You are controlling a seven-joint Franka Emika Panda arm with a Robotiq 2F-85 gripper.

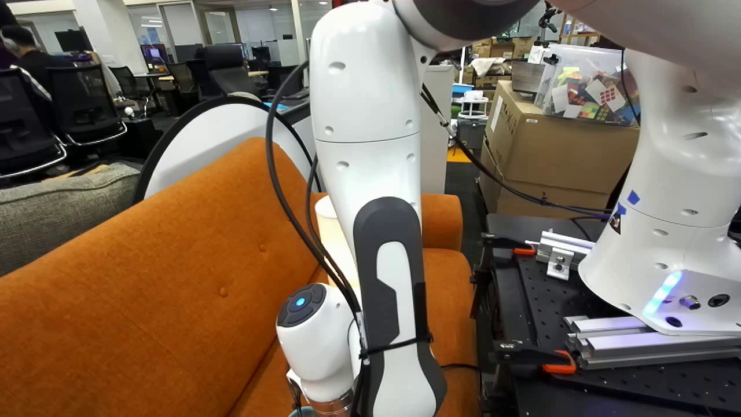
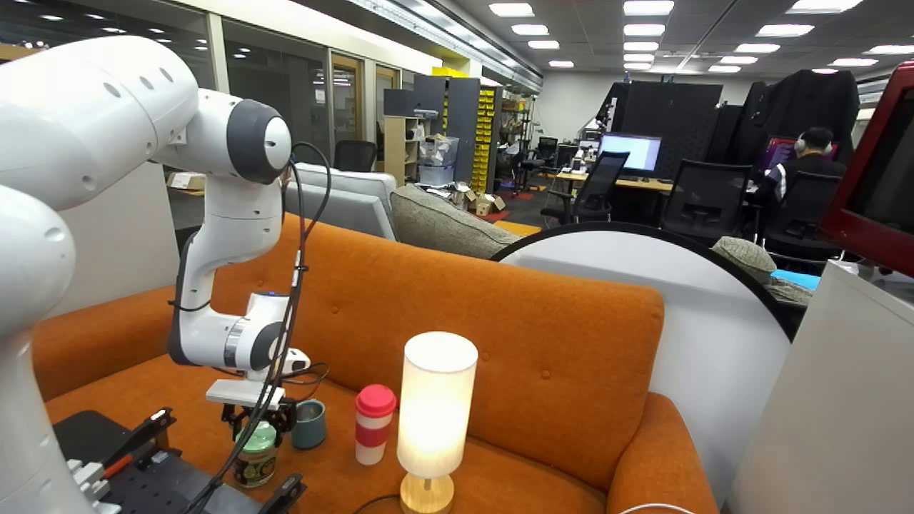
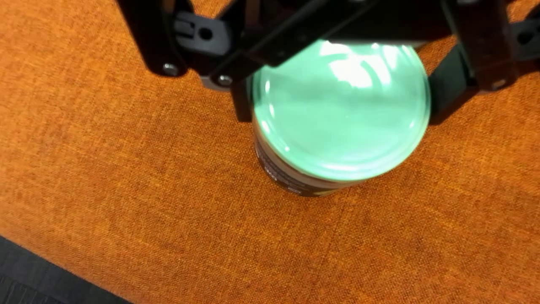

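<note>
A jar with a mint-green lid and a dark printed label stands upright on the orange seat. The wrist view looks down on its lid, with one of my dark fingers at the right side and the other at the left. My gripper is open around the jar's top; whether either pad touches it I cannot tell. In exterior view 2 the jar sits below the gripper, partly crossed by cables. Exterior view 1 does not show the jar or the fingers.
Close beside the jar stands a blue-grey cup. Farther right are a red-and-white lidded tumbler and a lit lamp. The orange sofa back rises behind; a black mounting table borders the seat.
</note>
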